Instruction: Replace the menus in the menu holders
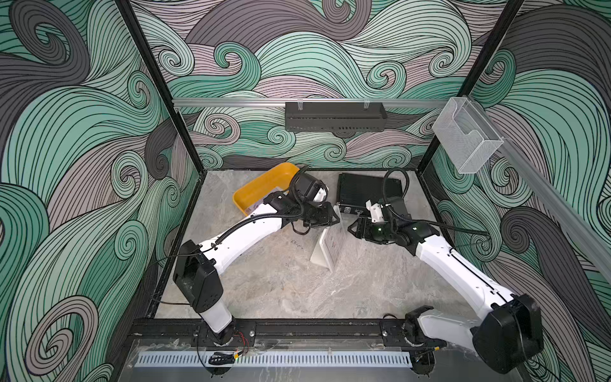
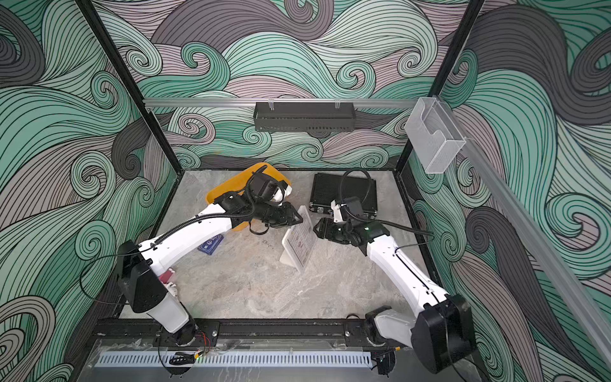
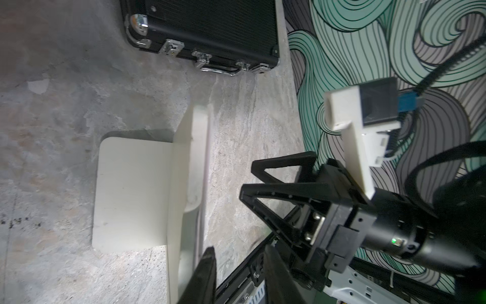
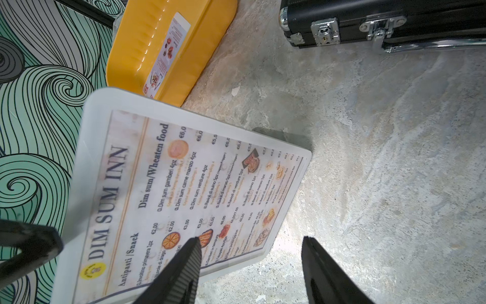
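Observation:
A white menu holder (image 4: pixel 96 119) stands upright on its foot (image 3: pixel 132 195) mid-table. Its printed "DIM SUM INN" menu (image 4: pixel 195 202) faces right and lies within the frame. My left gripper is at the holder's top end, with a gap showing between its fingers. One finger (image 3: pixel 203 276) overlaps the panel's edge in the left wrist view; whether it touches cannot be told. On the menu side, my right gripper is open, apart from the holder, with nothing gripped.
An orange bin (image 1: pixel 251 191) with a printed sheet (image 4: pixel 166 53) in it stands at the back left. Behind the right gripper lies a black case (image 1: pixel 362 184). A blue item (image 2: pixel 210 244) rests beneath the left arm. The front of the table is largely clear.

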